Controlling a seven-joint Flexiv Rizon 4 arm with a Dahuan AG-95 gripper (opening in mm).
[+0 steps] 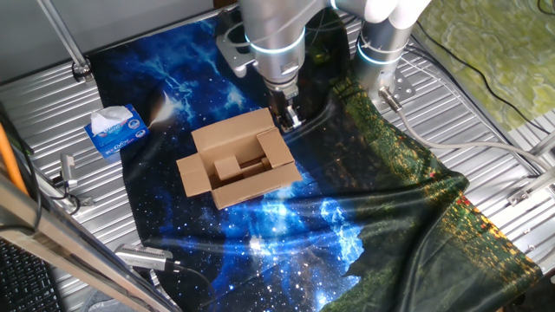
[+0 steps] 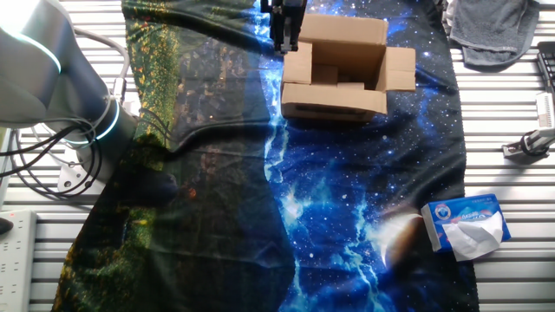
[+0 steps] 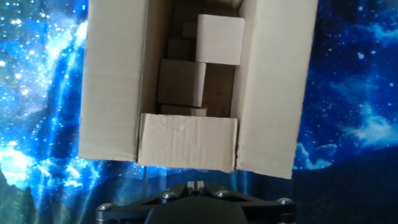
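Observation:
An open cardboard box (image 1: 251,186) rests on the cloth with its flaps folded outward. Inside it lie several smaller carton-like blocks; the wrist view shows a pale block (image 3: 220,40) near one wall and a browner block (image 3: 181,82) beside it. My gripper is shut, its fingertips together and nothing visible between them. It stands just outside the box, by the short end flap (image 3: 188,142), apart from it in the wrist view. From the second exterior view, the gripper (image 2: 283,50) appears dark beside the box's near-arm side.
A blue tissue box (image 1: 117,130) stands at the cloth's left edge. The dark galaxy-print cloth (image 2: 347,173) is wrinkled, with wide free room around the cardboard box. A grey cloth (image 2: 492,33) and a cabled adapter (image 1: 147,257) lie near the borders.

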